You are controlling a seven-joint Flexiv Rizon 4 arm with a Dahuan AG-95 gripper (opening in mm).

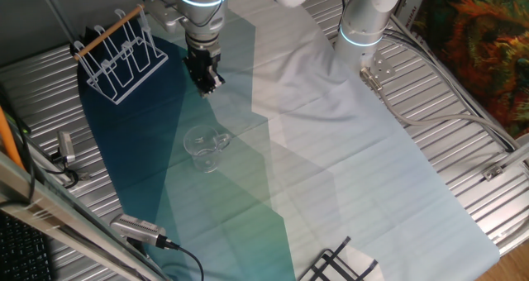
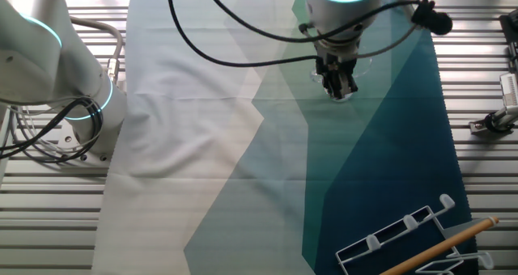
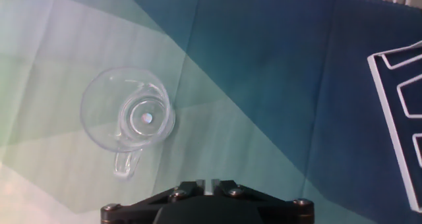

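Note:
A clear mug with a handle [image 1: 204, 151] stands on the patterned cloth, left of centre in exterior view 1. From the wrist, the mug [image 3: 163, 122] appears left of the fingers, with its handle pointing toward the bottom edge. In exterior view 2 it is mostly hidden behind the gripper [image 2: 341, 95]. My gripper [image 1: 212, 88] hangs above the cloth, between the mug and the white rack, apart from both. Its fingertips [image 3: 200, 184] nearly meet in the wrist view, and nothing shows between them.
A white wire rack with a wooden bar [image 1: 110, 33] stands on the dark blue cloth. Toward the near edge is a black wire frame [image 1: 335, 267]. Camera-like devices [image 1: 138, 229] sit along the left side. The cloth's pale right half [image 1: 364, 173] is largely bare.

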